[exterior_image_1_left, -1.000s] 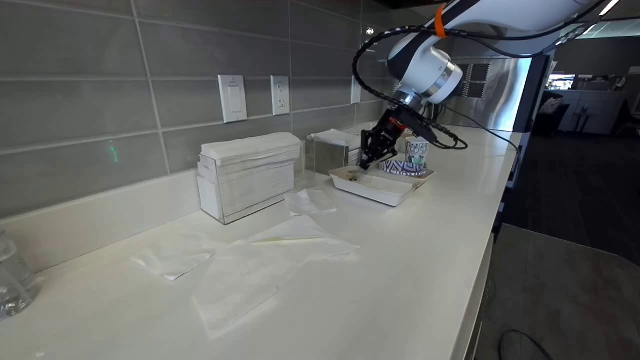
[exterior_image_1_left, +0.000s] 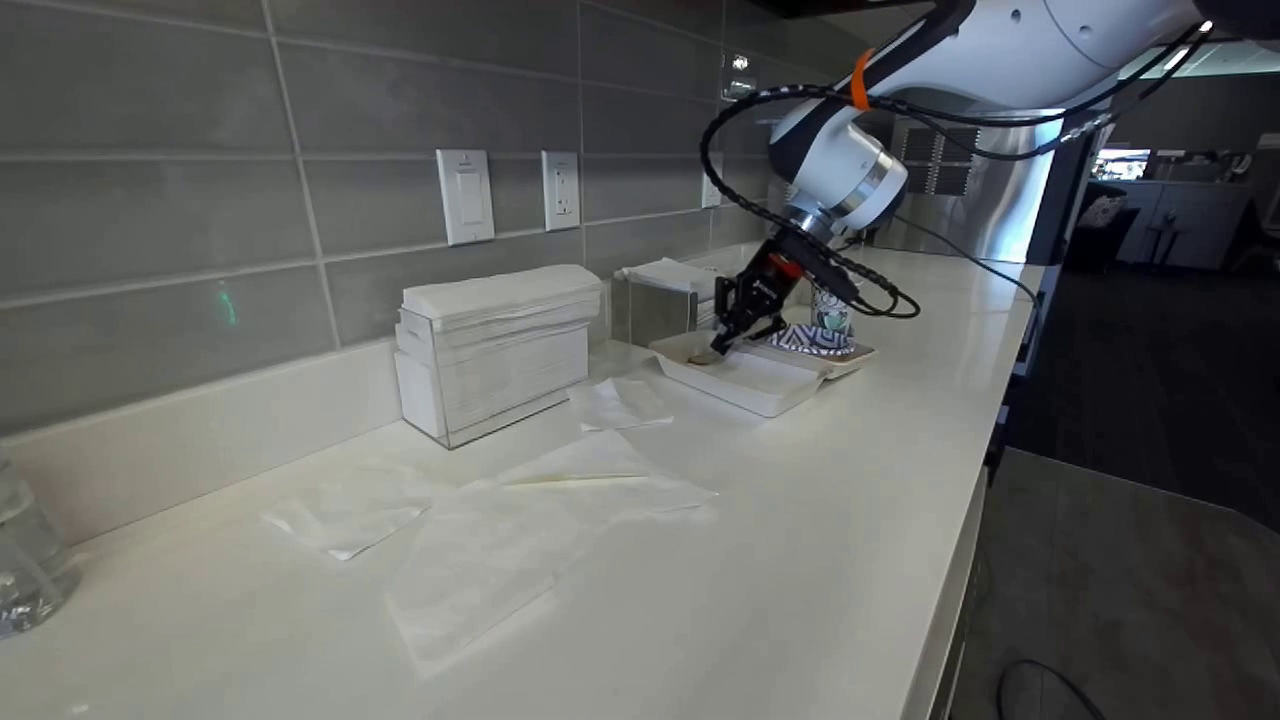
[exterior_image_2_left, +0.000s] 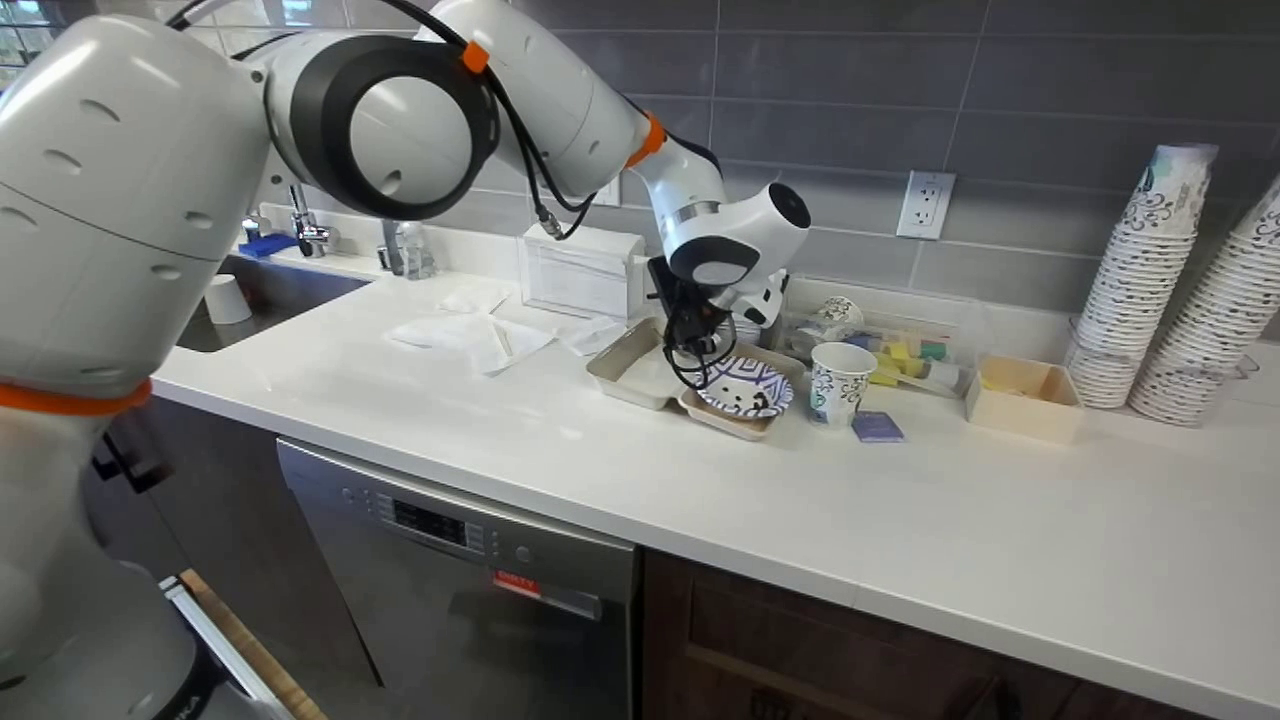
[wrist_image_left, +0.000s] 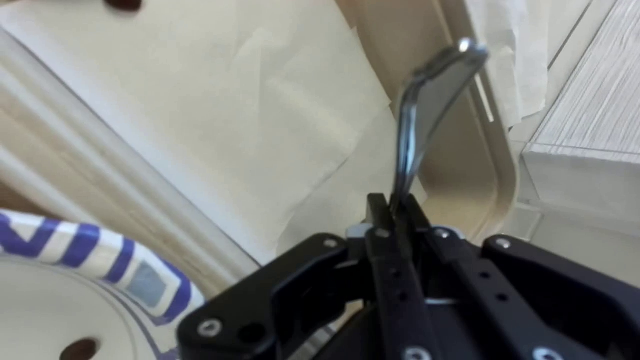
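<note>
In the wrist view my gripper is shut on a shiny metal utensil (wrist_image_left: 414, 114), whose rounded end reaches out past the fingertips over the takeout box. White paper lines the open box (wrist_image_left: 501, 165), and one dark brown piece (wrist_image_left: 124, 3) shows at the top edge. A blue-and-white patterned bowl (wrist_image_left: 117, 264) sits at the lower left with a dark brown piece (wrist_image_left: 80, 349) inside. In exterior view 1 the gripper (exterior_image_1_left: 722, 342) is low over the box (exterior_image_1_left: 762, 390); whether the utensil touches it cannot be told.
A patterned paper cup (exterior_image_2_left: 840, 384) stands right of the bowl. Napkin holders (exterior_image_1_left: 504, 348) are near the wall, with loose napkins (exterior_image_1_left: 564, 516) on the counter. Cup stacks (exterior_image_2_left: 1140, 288) and a small tan box (exterior_image_2_left: 1023, 398) stand farther right. The front counter is clear.
My gripper has moved slightly lower and a little to the left in exterior view 1. The box has shifted slightly left, while the bowl now appears a little farther right.
</note>
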